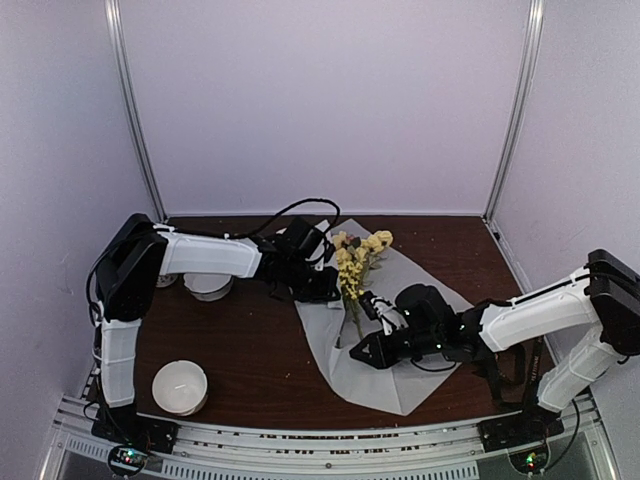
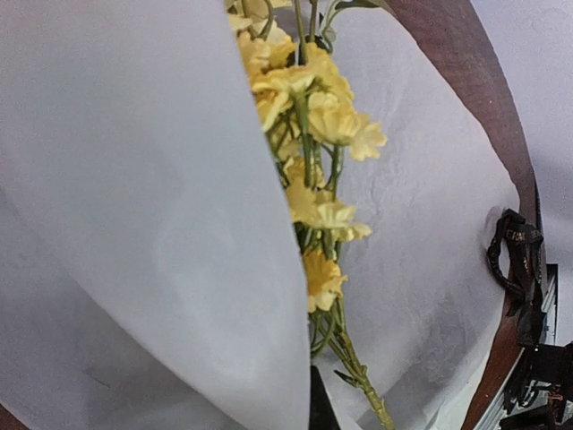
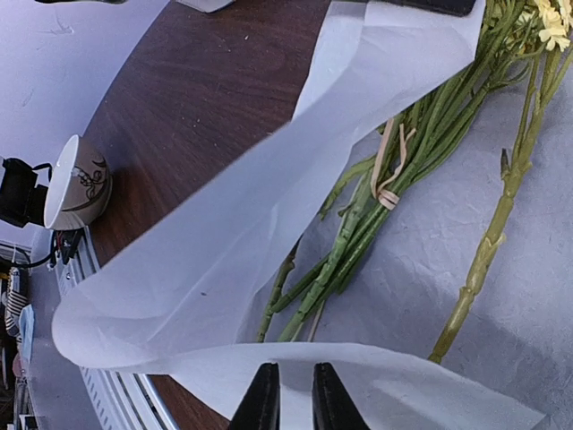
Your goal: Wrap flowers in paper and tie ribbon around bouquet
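Yellow flowers [image 1: 352, 262] lie on the pale wrapping paper [image 1: 410, 385]; the pink ones are hidden from above by the left arm and the folded paper. My left gripper is shut on the left side of the paper, drawn over the bouquet; the paper covers most of its fingers. In the right wrist view, green stems [image 3: 345, 242] are bound with a light band [image 3: 388, 198], and a thicker stem [image 3: 483, 246] lies apart. My right gripper is part open at the paper's lower edge, holding nothing. A dark ribbon [image 2: 521, 246] lies by the paper's right side.
A white bowl [image 1: 180, 388] stands at the front left, and another bowl [image 1: 208, 285] sits behind it near the left arm. Bare brown table [image 1: 270, 350] shows left of the paper. Both arms are close together over the bouquet.
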